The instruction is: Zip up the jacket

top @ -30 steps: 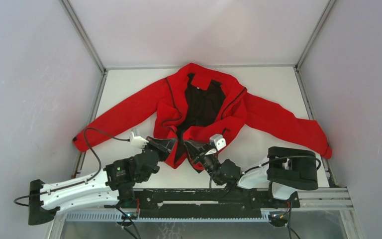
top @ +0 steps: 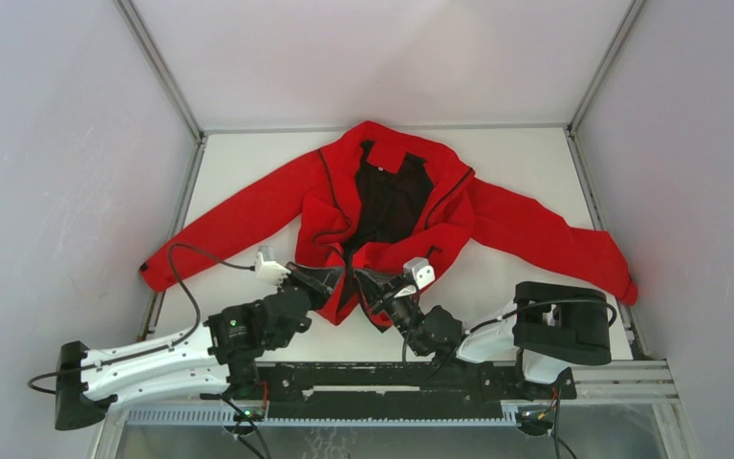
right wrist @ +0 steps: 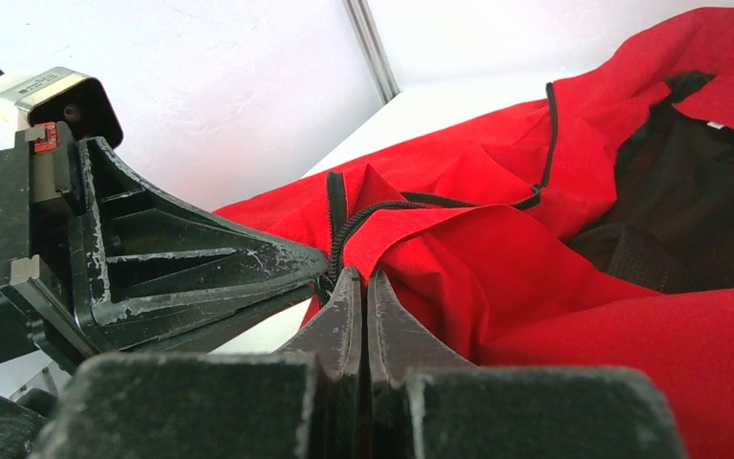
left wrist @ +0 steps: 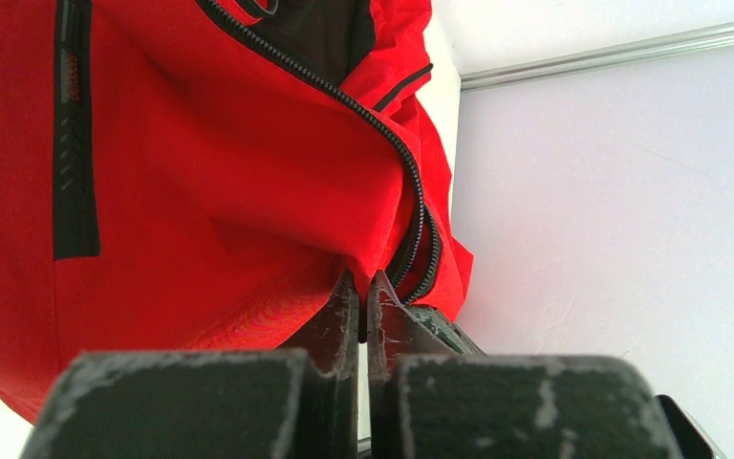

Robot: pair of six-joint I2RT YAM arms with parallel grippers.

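A red jacket (top: 291, 196) lies spread on the white table, its front open over a black lining (top: 387, 201). My left gripper (top: 340, 273) is shut at the lower front; in the left wrist view a fold of red cloth (left wrist: 363, 265) runs between its fingertips. Just to its right my right gripper (top: 358, 273) is shut too, red cloth (right wrist: 373, 256) pinched at its tips. Black zipper teeth curve past the left fingers, and a zipper edge (right wrist: 349, 229) rises by the left gripper in the right wrist view. The slider cannot be made out.
Both sleeves, left (top: 225, 229) and right (top: 559, 244), stretch out to the table's sides. White walls (top: 53, 191) surround the table. The two grippers stand almost tip to tip, with little room between them. Bare table (top: 526, 158) shows at the back right.
My left arm has shifted very slightly to the right. The right arm and the jacket look unmoved.
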